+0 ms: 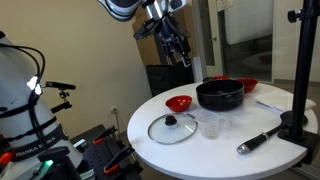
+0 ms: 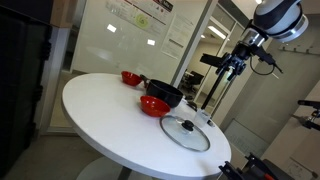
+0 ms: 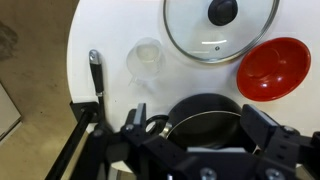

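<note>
My gripper (image 1: 183,62) hangs in the air above the far side of the round white table, pointing down. In the wrist view the gripper is open, its dark fingers wide apart and nothing held between them. Below it stands a black pot (image 1: 220,96), uncovered, partly hidden by the gripper in the wrist view. A glass lid (image 1: 172,129) with a black knob lies flat on the table, apart from the pot. Beside the lid is a red bowl (image 3: 273,70) that looks empty.
A clear cup (image 1: 208,127) stands near the lid. A black-handled utensil (image 1: 262,138) lies by the right edge, close to a black upright post (image 1: 301,75). Another red bowl (image 2: 131,78) sits behind the pot. The table's near left part (image 2: 90,110) is bare.
</note>
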